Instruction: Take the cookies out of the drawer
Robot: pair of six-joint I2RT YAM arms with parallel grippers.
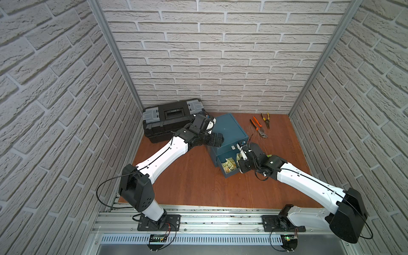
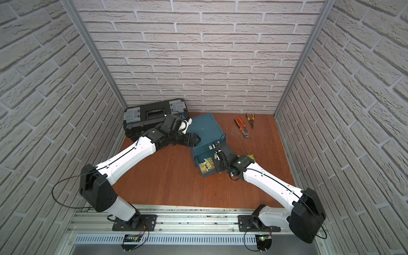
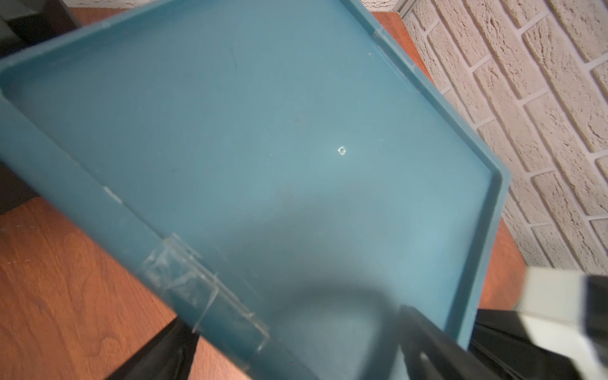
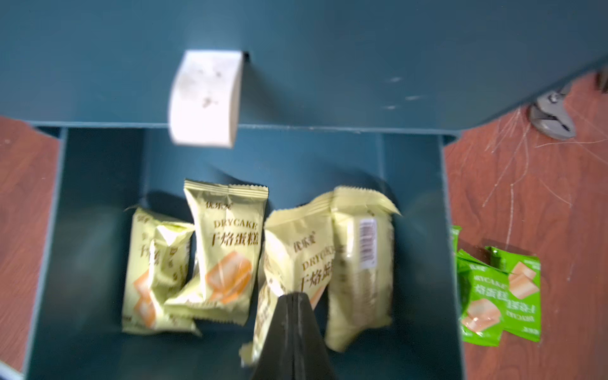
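Several pale gold cookie packets, one of them a packet (image 4: 294,250) left of the barcoded one (image 4: 362,266), lie in the pulled-out blue drawer (image 4: 266,148). My right gripper points down over that packet, its fingers shut with nothing seen between them. Its tips cover the packet's lower part; whether they touch it cannot be told. At the left front of the blue cabinet (image 3: 285,126), my left gripper has its fingers wide apart, one beyond the cabinet's left edge and the other over its top.
Green cookie packets (image 4: 500,294) lie on the table right of the drawer. A white pull tab (image 4: 205,98) juts above it. Pliers (image 1: 257,126) rest behind right, and a black toolbox (image 1: 174,119) stands behind left. The table's front is clear.
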